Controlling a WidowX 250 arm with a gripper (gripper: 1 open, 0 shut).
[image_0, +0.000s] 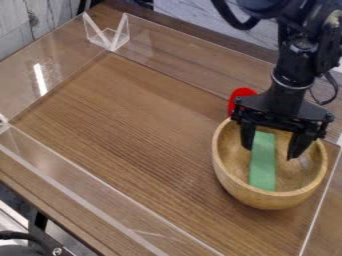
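Observation:
A tan wooden bowl (231, 175) sits at the right of the table, holding a long green object (263, 165). The black gripper (275, 130) is open over the back half of the bowl, its two fingers spread to either side above the green object. A red object (241, 98) lies behind the bowl, partly hidden by the arm.
The wooden table (120, 140) is clear across the middle and left. A clear V-shaped plastic piece (107, 32) stands at the back left. The bowl is near the table's right edge.

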